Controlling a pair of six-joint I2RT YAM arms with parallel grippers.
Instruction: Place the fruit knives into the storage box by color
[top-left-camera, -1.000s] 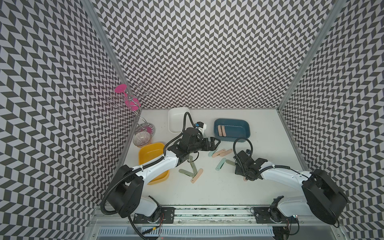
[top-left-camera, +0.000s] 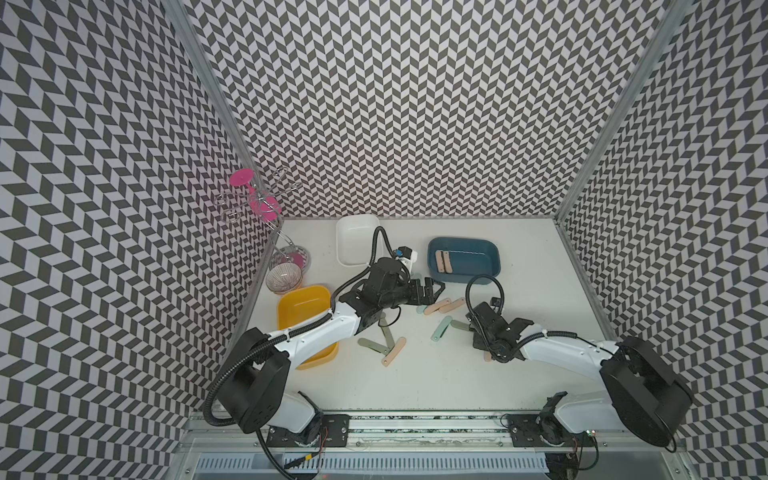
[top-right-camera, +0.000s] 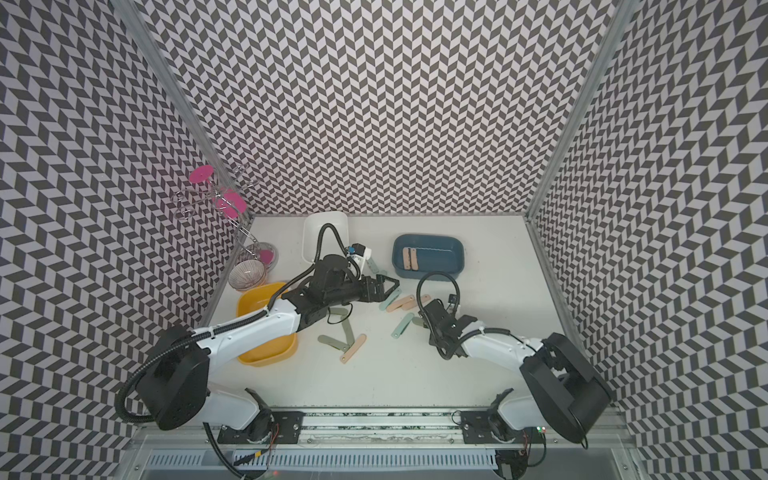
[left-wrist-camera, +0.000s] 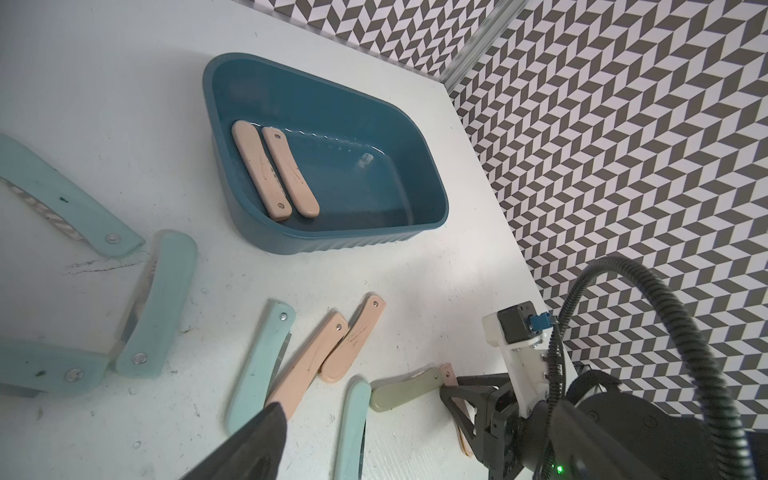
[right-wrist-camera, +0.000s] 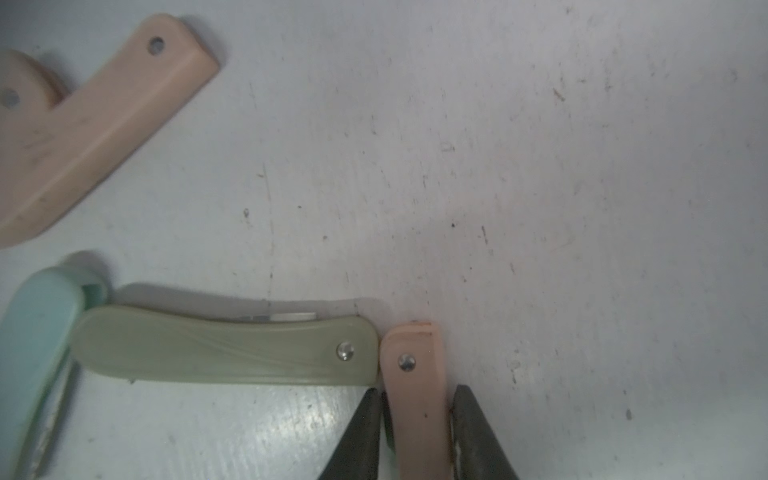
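A pink knife lies on the table between the fingertips of my right gripper, beside an olive knife; whether the fingers grip it is unclear. Two more pink knives lie angled among several mint knives. Two pink knives rest in the left side of the teal box. My left gripper stands open above the knives, left of the right arm, with nothing seen held.
A yellow box is at the left, a white box at the back. Wire racks stand back left. More knives lie front centre. The table's right side is mostly clear.
My left gripper has shifted slightly right. My right gripper has moved very little.
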